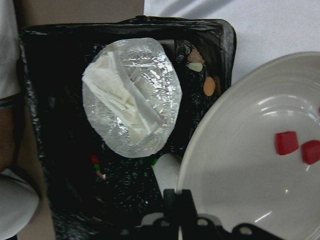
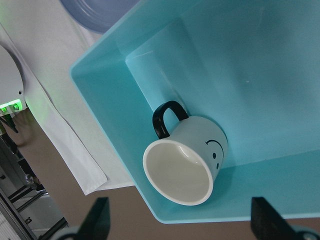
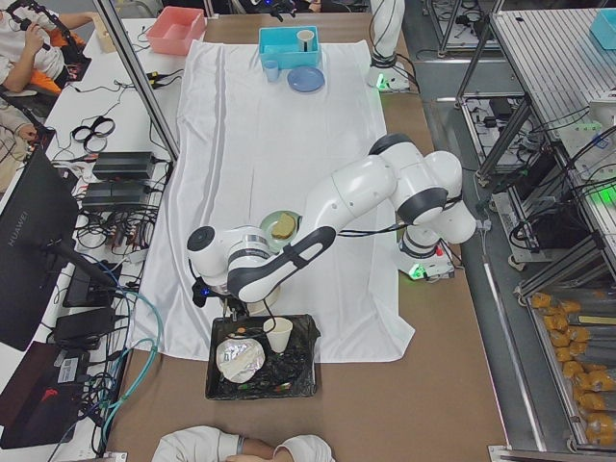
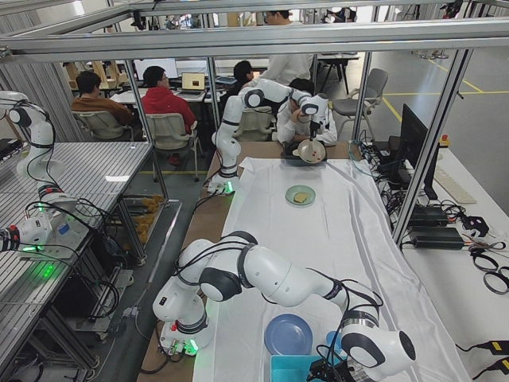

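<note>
My left gripper is shut on the rim of a white plate [image 1: 240,180] with red pieces [image 1: 286,143], held over a black tray [image 1: 55,120]. In that tray lie foil with paper [image 1: 125,100], small food pieces [image 1: 209,86] and a white cup [image 1: 166,172], partly hidden by the plate. My right gripper is open above a turquoise bin [image 2: 105,100] holding a white mug with black handle [image 2: 180,165].
A green plate [image 4: 301,200] with a yellow item lies on the white cloth [image 4: 286,231]. A blue plate [image 4: 288,334] and blue cup [image 3: 271,71] sit beside the bin. Much of the cloth's middle is clear.
</note>
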